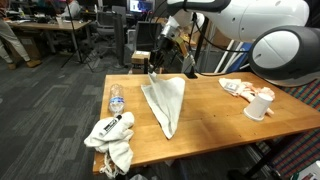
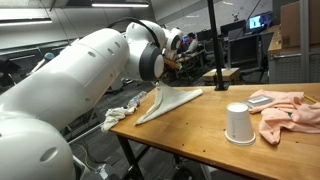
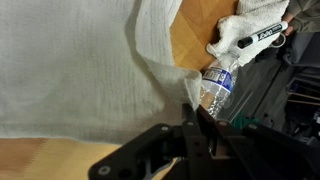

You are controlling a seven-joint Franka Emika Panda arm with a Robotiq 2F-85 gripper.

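Note:
A light grey-white cloth (image 1: 168, 105) lies partly spread on the wooden table, with one end lifted toward the gripper (image 1: 153, 73). In the wrist view the same cloth (image 3: 75, 70) fills the left and middle, and its edge runs into the dark fingers (image 3: 192, 132) at the bottom. My gripper is shut on that edge; the pinched part is mostly hidden. From the other side, the cloth (image 2: 168, 103) appears beyond the arm, raised at its far end.
A clear bottle (image 1: 117, 99) lies on its side at the left edge, close to the gripper in the wrist view. Nearer lies a white towel (image 1: 110, 143) with a marker on it. At the right are a white cup (image 2: 239, 124) and pink cloth (image 2: 283, 116). Between them and the grey-white cloth the table is bare.

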